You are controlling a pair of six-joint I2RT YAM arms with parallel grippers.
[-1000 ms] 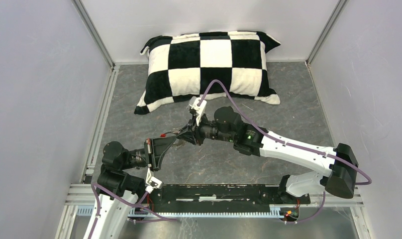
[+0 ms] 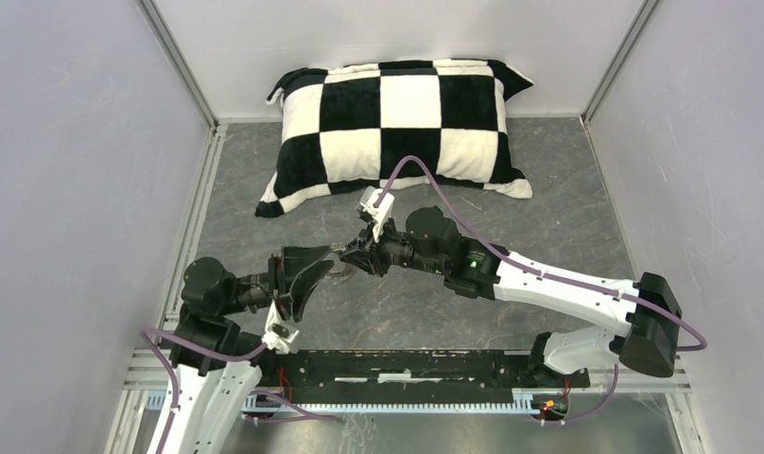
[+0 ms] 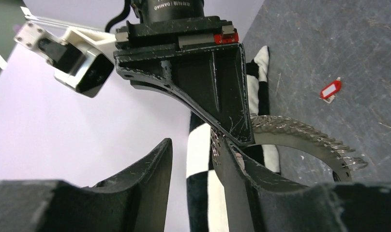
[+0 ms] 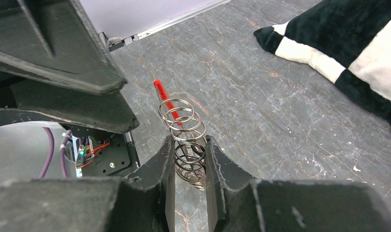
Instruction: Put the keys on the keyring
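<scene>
A coiled steel keyring is held upright between the fingertips of my right gripper. My left gripper is open beside it, close to the ring and the other gripper; in the left wrist view its fingers show near the spiral. A red key tag with a small key lies on the floor, also visible behind the coil in the right wrist view.
A checkered black-and-white cushion lies along the back wall. White walls close in both sides. The grey floor is mostly clear to the right.
My left gripper and arm have moved up toward the back of the space, now covering the red tag in the top view. The right arm has shifted very slightly.
</scene>
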